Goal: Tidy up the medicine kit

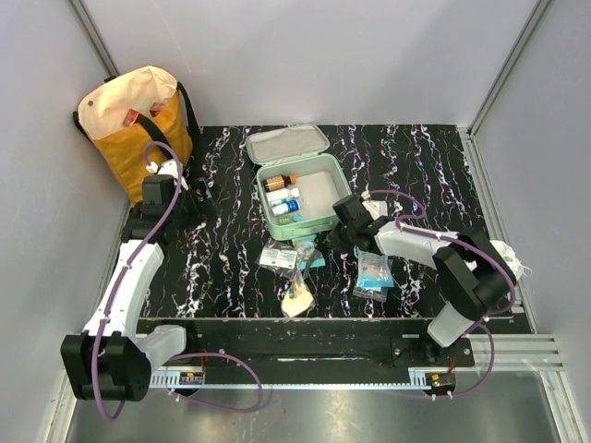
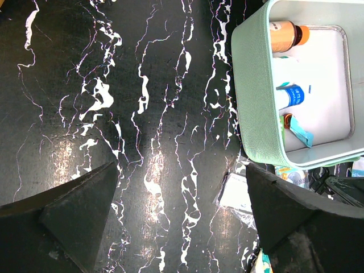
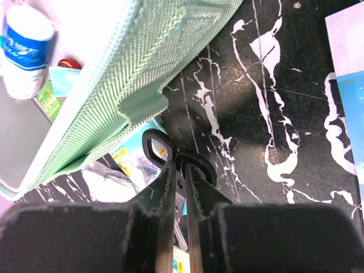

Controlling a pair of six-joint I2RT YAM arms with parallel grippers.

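Note:
The green kit case (image 1: 325,221) stands open at center, holding bottles (image 2: 290,96) and small packets. My right gripper is just below its front wall, fingertips together at black-handled scissors (image 3: 202,168); whether they grip them is hard to tell. Clear bags and packets (image 1: 277,258) lie in front of the case, with blue packs (image 1: 374,269) to the right. My left gripper stands open at the far left of the table, nothing between its fingers.
A yellow bag (image 1: 138,138) stands at the back left. The table's left part and back right are otherwise clear. White material (image 1: 508,258) lies at the right edge.

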